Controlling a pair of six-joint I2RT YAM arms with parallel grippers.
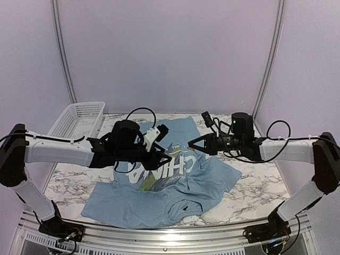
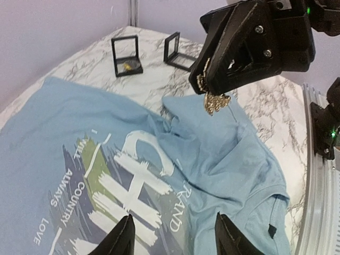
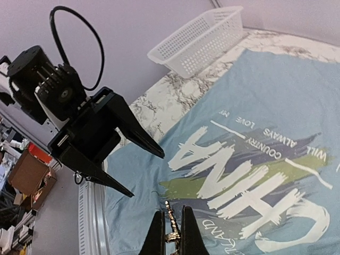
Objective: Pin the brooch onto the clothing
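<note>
The light blue T-shirt [image 1: 133, 202] with white CHINA print lies spread on the marble table. My left gripper [image 1: 164, 158] hangs over the print, open and empty; its fingertips show at the bottom of the left wrist view. My right gripper [image 1: 192, 146] is at the right of it, shut on a small gold brooch [image 2: 215, 103], which pokes out from its fingertips. In the right wrist view the brooch [image 3: 173, 236] sits between the fingertips at the bottom centre.
A white basket [image 1: 74, 119] stands at the back left. Small black frames [image 2: 127, 66] stand on the table beyond the shirt at the right. Bare marble surrounds the shirt.
</note>
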